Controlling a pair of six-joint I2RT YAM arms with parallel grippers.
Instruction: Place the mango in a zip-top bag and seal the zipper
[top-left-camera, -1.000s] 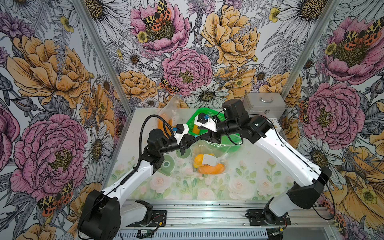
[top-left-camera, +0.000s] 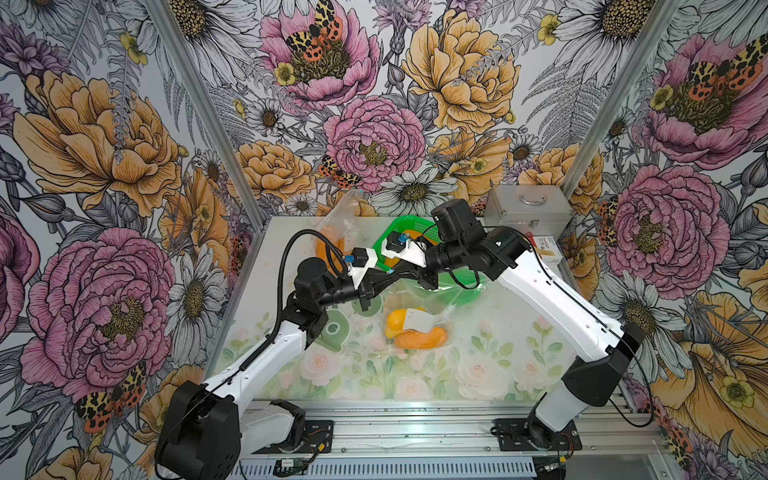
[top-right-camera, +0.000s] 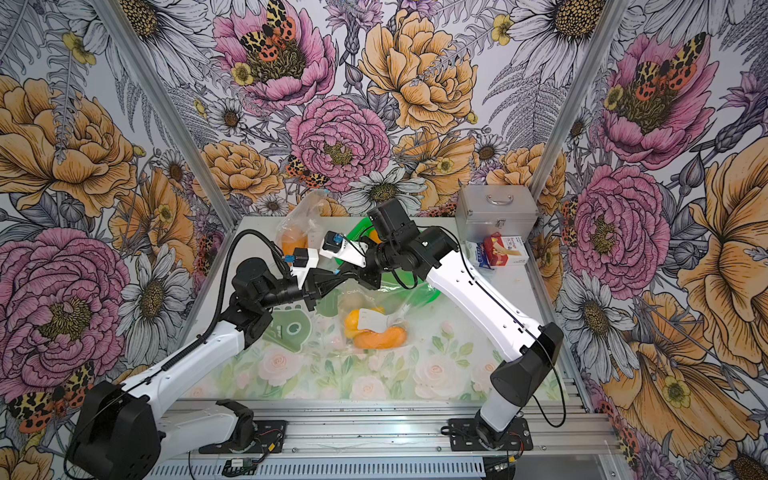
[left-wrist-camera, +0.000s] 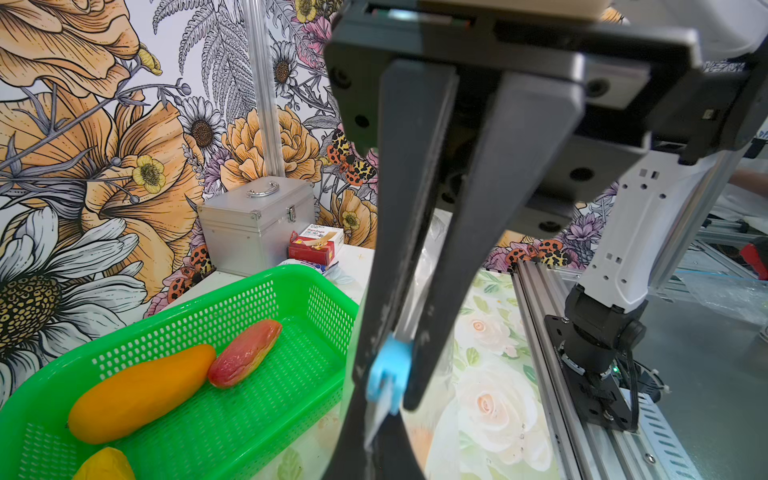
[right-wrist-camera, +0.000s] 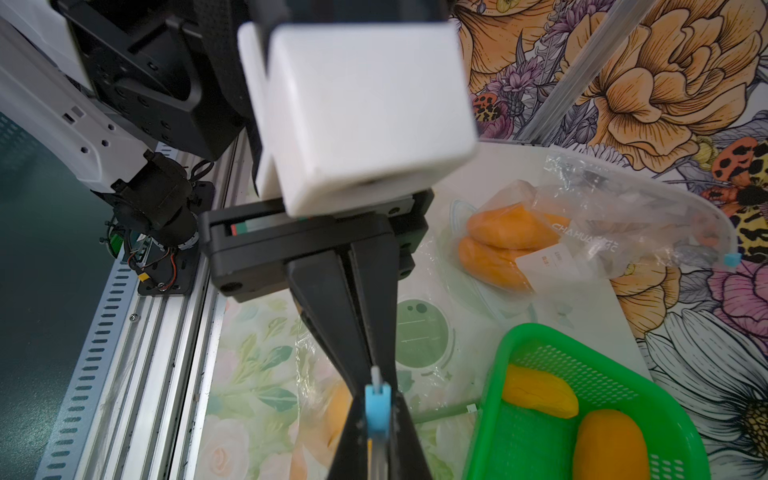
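Note:
The clear zip bag has its mouth raised to my grippers, while its lower part rests on the table. Through the film show a yellow fruit, an orange mango and a white label. A light blue zipper slider sits between the fingers of my right gripper, which is shut on it. Tip to tip with it, my left gripper is shut; a thin pale strip of the bag's edge runs into its fingertips. How far along the zip the film is closed cannot be made out.
Behind the bag stands a green basket with several fruits. A second bag with orange fruit lies at the back left. Green printed shapes mark the table. A metal case stands back right; the front table is clear.
The right arm has shifted slightly left, its gripper coming closer to the left one. The left arm has stayed in place, and the bagged fruit has hardly moved.

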